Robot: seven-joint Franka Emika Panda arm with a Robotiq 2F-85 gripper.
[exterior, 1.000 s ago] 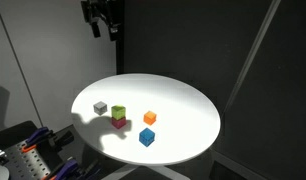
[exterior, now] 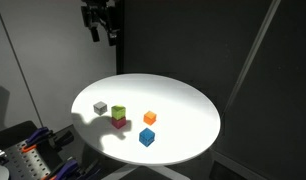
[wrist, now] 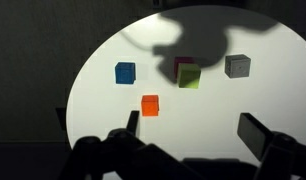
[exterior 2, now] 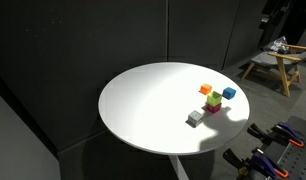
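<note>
High above the white round table (exterior: 178, 105), my gripper (exterior: 103, 38) hangs with its fingers wide apart and nothing between them. In the wrist view its two black fingers (wrist: 255, 133) are far from each other at the lower edge. A lime green cube (exterior: 118, 112) sits on top of a dark pink cube (exterior: 119, 124). Left of this stack stands a grey cube (exterior: 100, 107). An orange cube (exterior: 150, 118) and a blue cube (exterior: 147, 137) lie to its right, apart from each other. All the cubes also show in the wrist view.
Much of the tabletop (exterior 2: 143, 100) away from the cubes is bare. A wooden chair (exterior 2: 273, 65) stands beyond the table in exterior view 2. Dark curtains hang behind.
My gripper has shifted very slightly, a little lower in exterior view 1. Every cube is where it was.
</note>
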